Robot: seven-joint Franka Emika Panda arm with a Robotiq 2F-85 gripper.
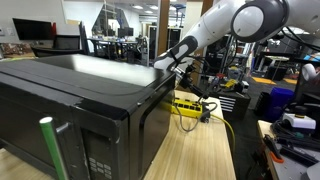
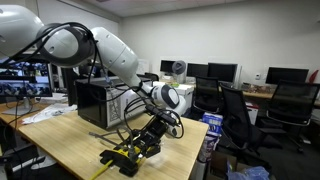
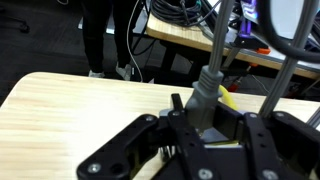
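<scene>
At the bottom of the wrist view my gripper is shut on a grey plug on a cord. From its thick grey part, grey cables run up toward the top right. A yellow object [image 3: 229,101] lies behind and below the plug. From outside, the gripper [image 2: 148,140] is low over the wooden table, close to a yellow-and-black object [image 2: 117,160]. Whether the plug touches the table is unclear.
A large black microwave-like box [image 1: 97,140] fills the near left of the first exterior view. Bare wooden tabletop [image 3: 75,125] lies left of the gripper. Cables [image 3: 175,10] and tools clutter a shelf beyond the table edge.
</scene>
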